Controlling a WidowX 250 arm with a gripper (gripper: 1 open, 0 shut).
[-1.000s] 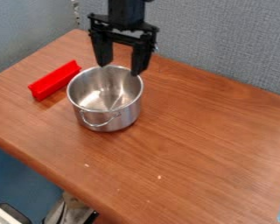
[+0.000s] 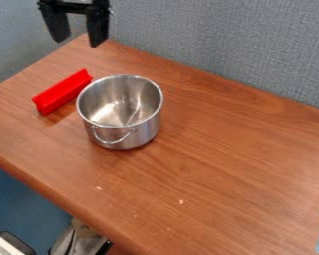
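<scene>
My gripper [image 2: 77, 27] is at the top left, raised above the table's back corner, its two dark fingers apart with nothing visible between them. A red bar [image 2: 63, 90] lies on the table below it. Just right of the bar stands an empty steel pot [image 2: 121, 123] with a wire handle hanging at its front.
The wooden table [image 2: 235, 169] is clear across its right and front. A grey fabric wall [image 2: 222, 40] runs along the back. Blue floor and some pale objects show past the table's front-left edge.
My gripper has moved left and upward, from over the pot to the back corner. The red bar and the pot have not moved.
</scene>
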